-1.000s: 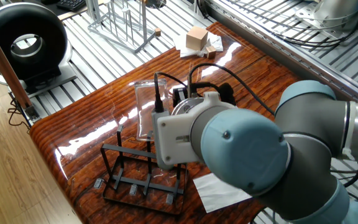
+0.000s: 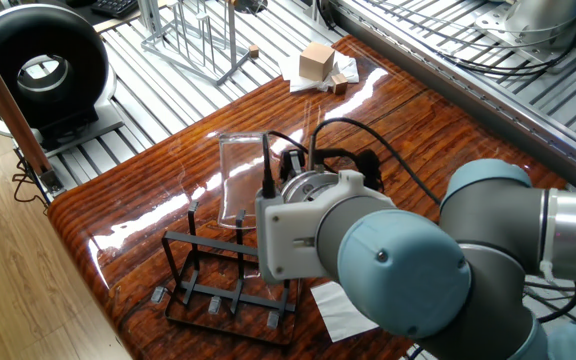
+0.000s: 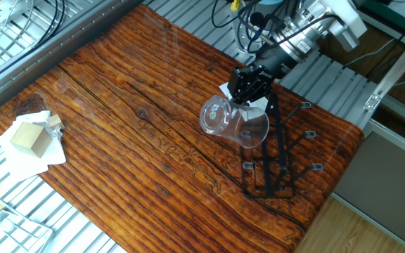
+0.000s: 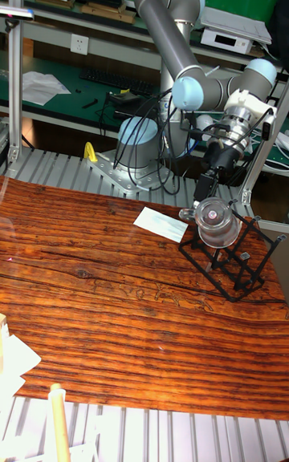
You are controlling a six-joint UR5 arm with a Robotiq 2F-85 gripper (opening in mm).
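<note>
A clear plastic cup (image 3: pixel 253 131) is held tilted on its side, with my black gripper (image 3: pixel 243 100) shut on its wall. In exterior view 3, the cup (image 4: pixel 219 231) hangs at the fingers' lower end, over the far-left part of the black wire rack (image 4: pixel 241 284). From exterior view 1 the cup (image 2: pixel 240 165) shows beside the wrist, whose white mount hides the fingers. The rack (image 2: pixel 230 296) stands on the wooden table, its uprights tipped with clear caps; no cup is visible on it.
A white sheet (image 2: pixel 342 312) lies on the table beside the rack. Wooden blocks (image 3: pixel 31 139) rest on white paper at the table's far corner. A wide stretch of the wooden tabletop (image 3: pixel 129 133) is clear. Cables loop around the wrist.
In exterior view 1 the wrist has shifted slightly down and right over the last second. The cup has moved slightly along with it; the rack and blocks have stayed put.
</note>
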